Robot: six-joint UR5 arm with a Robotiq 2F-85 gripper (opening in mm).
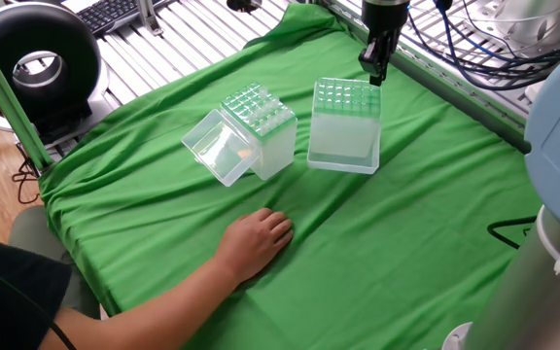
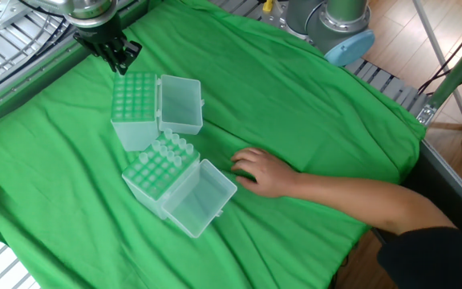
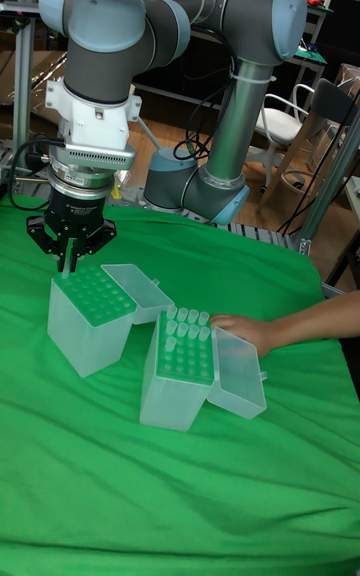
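Observation:
Two clear boxes with green hole-grid racks and hinged lids laid open stand side by side on the green cloth. Several clear tubes stand in one box. No tubes show in the grid of the other box. My gripper points down over the back corner of that box, its fingertips close to the rack's edge. In exterior view 3 the fingers look near each other. Whether they meet, touch the rack or hold a thin tube is too small to tell.
A person's hand rests on the cloth in front of the boxes. Behind my gripper runs the table's metal edge with cables beyond it. The cloth is bare at the front right in exterior view 1.

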